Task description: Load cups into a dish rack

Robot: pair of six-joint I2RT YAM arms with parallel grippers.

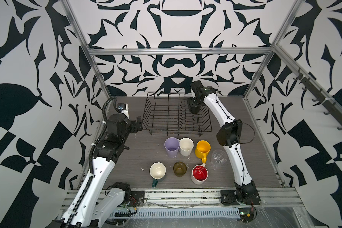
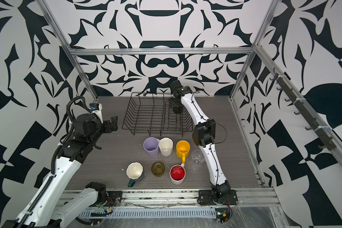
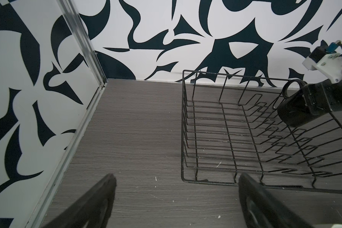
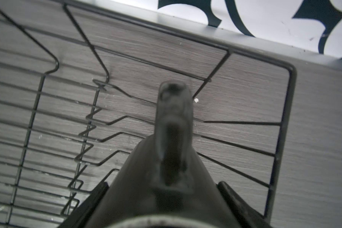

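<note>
A dark mug [image 1: 195, 109] is tilted in the right part of the black wire dish rack [image 1: 151, 132]. In the right wrist view, this mug [image 4: 171, 197] has its handle pointing toward the back wall. My right gripper is open around it, one finger [image 4: 88, 207] on each side; contact with the mug is hard to judge. Left of the rack, my open left gripper has only bare table between its fingers. In front of the rack stand a purple cup [image 1: 171, 149], a white cup [image 1: 186, 147] and a yellow mug [image 1: 202, 149].
Nearer the front edge are a cream mug with a green handle [image 1: 157, 171], a brown glass [image 1: 179, 169], a red-lined white mug [image 1: 199, 174] and a clear glass [image 1: 218, 157]. The rack's left and middle are empty. Table on both sides of the rack is clear.
</note>
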